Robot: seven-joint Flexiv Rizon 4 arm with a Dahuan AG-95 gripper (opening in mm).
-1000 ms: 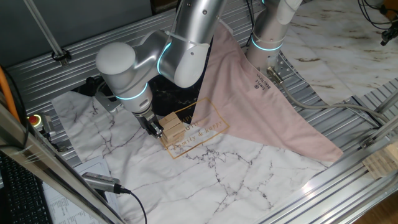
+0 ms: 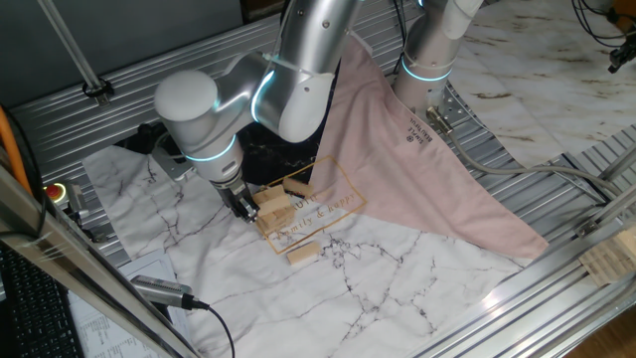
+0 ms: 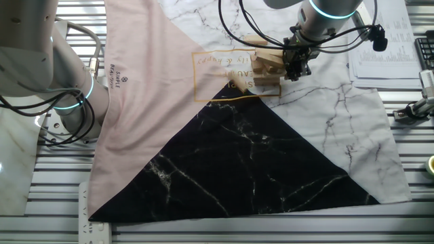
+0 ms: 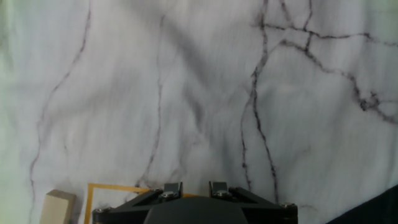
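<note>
A small pile of pale wooden blocks [image 2: 273, 212] lies on the marble-patterned cloth, uneven and partly spread. One loose block [image 2: 302, 254] rests apart from it toward the front, and another block [image 2: 295, 186] leans out at the back. Right beside the pile, on its left, is my gripper [image 2: 246, 211], low over the cloth. In exterior view 2 the pile [image 3: 268, 66] sits against the gripper [image 3: 293, 66], partly covered by cables. The wrist view shows the gripper with its fingertips apart and only cloth between them; a single block [image 4: 57, 207] appears at lower left.
The cloth has white, black and pink parts [image 2: 397, 169], with a gold printed frame under the blocks. Its white front area [image 2: 378, 298] is clear. A silver-grey device with a cable [image 2: 164, 291] and papers lie at front left.
The neat stack has come apart: one block now lies separately in front, another sticks out at the back, and the top has shifted. The arm has hardly moved.
</note>
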